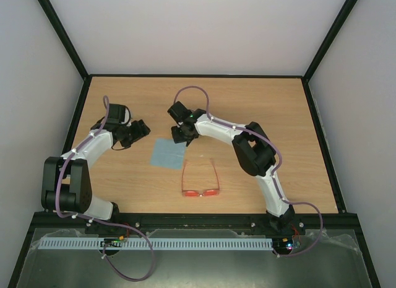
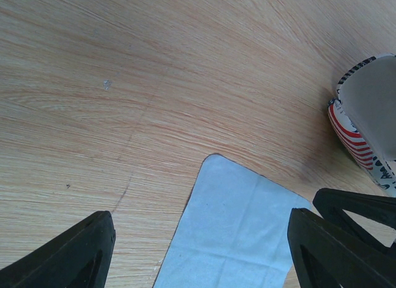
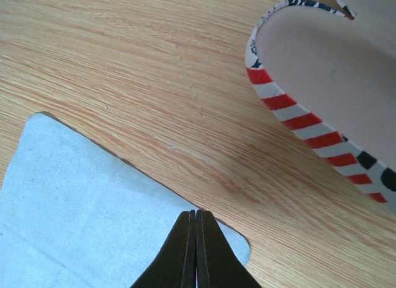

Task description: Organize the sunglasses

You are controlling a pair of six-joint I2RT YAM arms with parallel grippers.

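Observation:
Red-framed glasses (image 1: pixel 201 192) lie on the table in the top view, temples pointing away from the front edge. Behind them a light-blue cloth (image 1: pixel 167 153) is spread flat. An open case with a red-and-white striped rim (image 3: pixel 300 122) stands past the cloth's edge; from above, the right arm mostly hides it. My right gripper is shut over the cloth's corner, nothing visible between its fingers; whether it touches the cloth I cannot tell. My left gripper stands open and empty, left of the cloth in the top view.
Bare wooden table (image 1: pixel 266 102) stretches to the back and right. In the left wrist view, the right gripper's dark tip (image 2: pixel 346 201) reaches over the cloth's corner, close to my left gripper's right finger (image 2: pixel 328 254).

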